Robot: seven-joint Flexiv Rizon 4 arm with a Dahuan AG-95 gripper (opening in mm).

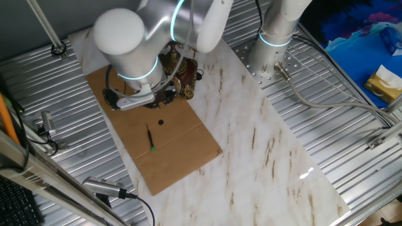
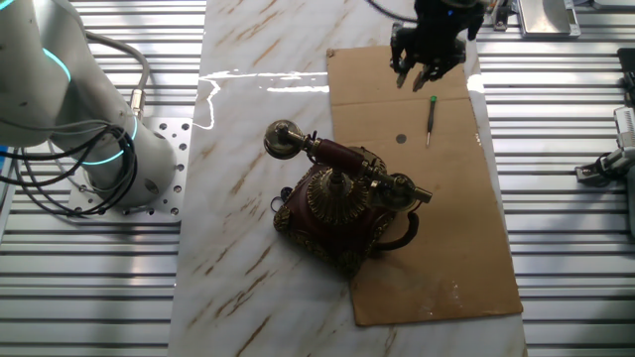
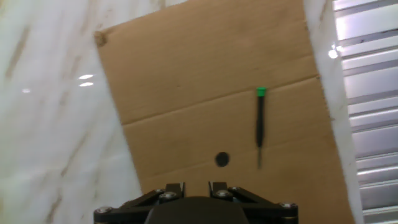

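Note:
A small screwdriver with a black handle and green end cap lies on the brown cardboard sheet. Beside it rests a small black disc. My gripper hangs above the cardboard, its two fingertips apart and only bare cardboard visible between them. In exterior view 2 the open gripper appears near the screwdriver's green end, touching nothing. An ornate red-and-gold telephone stands across the cardboard's edge, its handset on the cradle. In exterior view 1 the arm covers part of the telephone.
The marble-patterned board is largely clear on the robot-base side. Slatted metal racking borders it. A camera-like device with a cable sits by the board's edge. A tissue box is far off on the right.

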